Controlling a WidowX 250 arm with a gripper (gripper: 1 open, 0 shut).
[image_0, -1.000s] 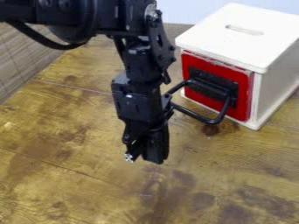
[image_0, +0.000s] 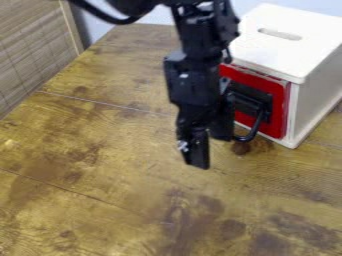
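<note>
A black robot arm reaches down from the top of the view to the gripper, which hangs above the wooden table just left of a white box with a red front. A black handle juts from the red front, partly behind the arm. The gripper's fingers are dark and blurred, so whether they are open or shut does not show clearly.
The wooden table is clear on the left and in the foreground. A light brown, streaked panel borders it at the upper left. The box fills the back right.
The arm and gripper have moved up and to the right, closer to the box and its handle. The box stands where it was.
</note>
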